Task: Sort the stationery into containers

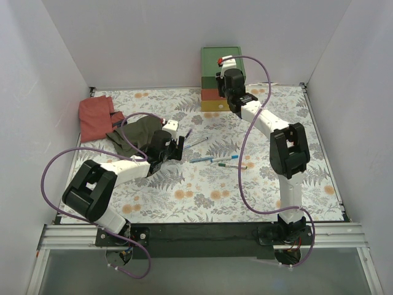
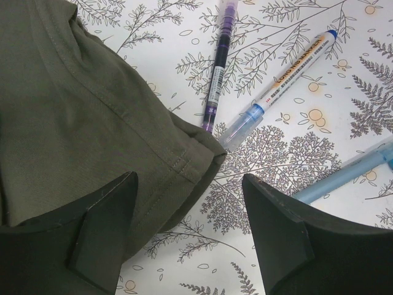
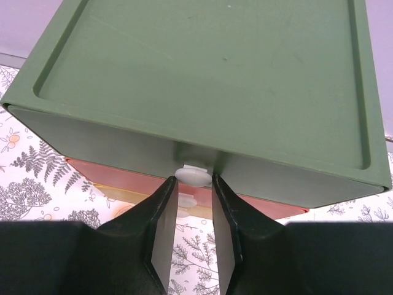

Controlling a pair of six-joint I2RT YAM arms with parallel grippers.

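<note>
At the back, my right gripper has its fingertips on either side of the white knob [image 3: 193,176] of the green top drawer [image 3: 129,132]. Hardly any gap shows beside the knob, and I cannot tell whether they grip it. The drawer looks pushed in. My left gripper stands open above the dark green cloth pouch [image 2: 116,129], with nothing held. Beside that pouch lie a purple pen [image 2: 218,77] and a blue-capped white marker [image 2: 282,86]. Farther right on the table are a light-blue pen [image 1: 201,160], a blue-and-white marker [image 1: 225,158] and a green-capped marker [image 1: 232,166].
Beneath the green drawer are a red drawer [image 3: 126,178] and a yellow drawer [image 3: 120,194], each with a pale knob. A red cloth pouch [image 1: 95,120] lies at the back left. The table's front middle and right side are free.
</note>
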